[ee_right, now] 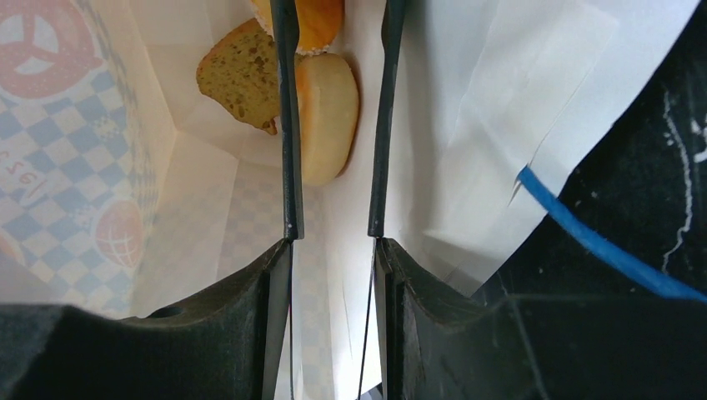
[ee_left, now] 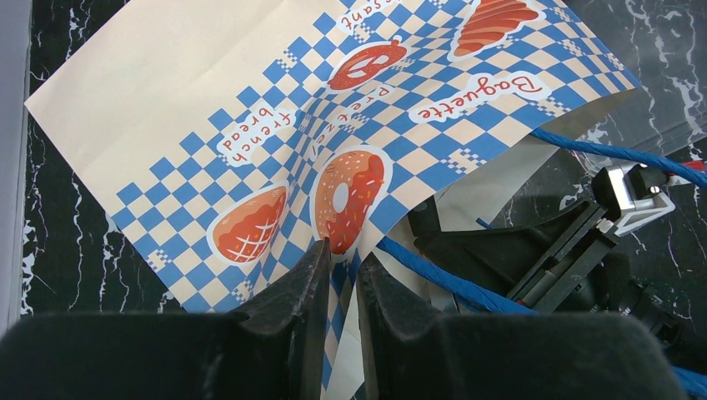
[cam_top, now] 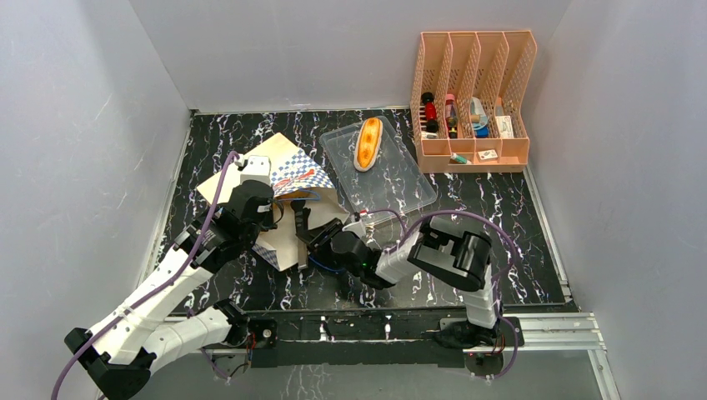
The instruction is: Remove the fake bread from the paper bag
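The paper bag (cam_top: 288, 171), blue-checked with bread pictures, lies at the left of the table with its mouth open. My left gripper is shut on the bag's printed wall (ee_left: 350, 196), pinching the paper into a fold. Inside the bag, the right wrist view shows an orange bun (ee_right: 321, 27), a brown speckled bread piece (ee_right: 243, 77) and a pale yellow one (ee_right: 332, 117). My right gripper is at the bag's mouth, partly open; its long thin fingers (ee_right: 290, 142) reach inward, overlapping the breads in view. No grip on any bread shows.
An orange loaf (cam_top: 368, 143) lies on a clear tray (cam_top: 408, 179) beside the bag. At the back right stands a peach divided rack (cam_top: 475, 154) with small items. The bag's blue rope handle is at its mouth. The table's right side is free.
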